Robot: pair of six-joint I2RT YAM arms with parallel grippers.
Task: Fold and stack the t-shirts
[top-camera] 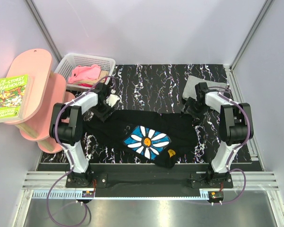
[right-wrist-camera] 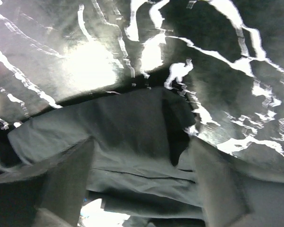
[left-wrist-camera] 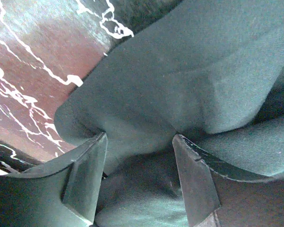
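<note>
A black t-shirt [top-camera: 175, 132] with a blue-and-white daisy print lies spread on the marbled table [top-camera: 142, 85]. My left gripper [top-camera: 104, 113] is down at its upper left corner; in the left wrist view the fingers [left-wrist-camera: 85, 175] stand apart over folds of black cloth. My right gripper [top-camera: 194, 111] is at the upper right corner, its fingers [right-wrist-camera: 61, 179] apart around a bunched edge of the shirt.
A white basket [top-camera: 85, 61] with pink clothes stands at back left, beside pink shelves [top-camera: 33, 61] holding a book. A folded grey cloth [top-camera: 194, 82] lies at back right. The table's back middle is clear.
</note>
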